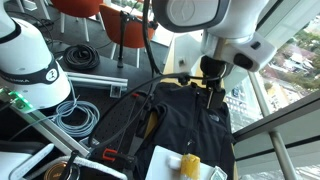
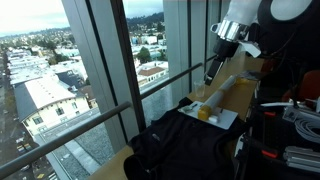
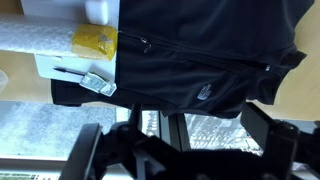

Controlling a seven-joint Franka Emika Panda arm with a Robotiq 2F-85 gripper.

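A black jacket [image 1: 182, 112] with a small white logo lies spread on the table; in the wrist view the jacket [image 3: 205, 62] fills the middle, its zip running across. My gripper stands open above the jacket's lower edge on the window side, nothing between its fingers. Exterior view 1 has the gripper [image 1: 212, 92] over the far part of the jacket, pointing down. From the other side, the gripper [image 2: 211, 72] hangs well clear of the table. No finger touches the cloth.
Beside the jacket lies a white board [image 3: 62, 68] with a white textured roll [image 3: 35, 36], a yellow piece [image 3: 94, 42] at its end, and a small clear item [image 3: 98, 83]. Tall windows and a metal rail [image 2: 65, 138] border the table. Cables [image 1: 78, 118] lie near the arm's base.
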